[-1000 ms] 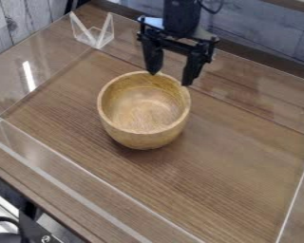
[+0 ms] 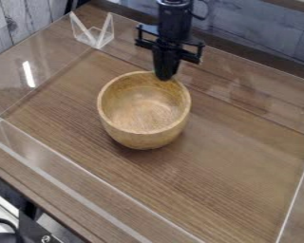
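Note:
A large tan wooden bowl (image 2: pixel 143 114) rests on the wooden table (image 2: pixel 231 180), empty as far as shows. My black gripper (image 2: pixel 160 68) hangs just behind the bowl's back rim, its arm reaching in from the top centre. The fingertips are small and dark at that rim; the fingers look close together, with nothing visible between them.
A white wire-like object (image 2: pixel 94 30) stands at the back left, and a similar clear or white one (image 2: pixel 0 117) at the left edge. The right and front of the table are bare.
The gripper's fingers have drawn together from a wider spread. The bowl has stayed in place.

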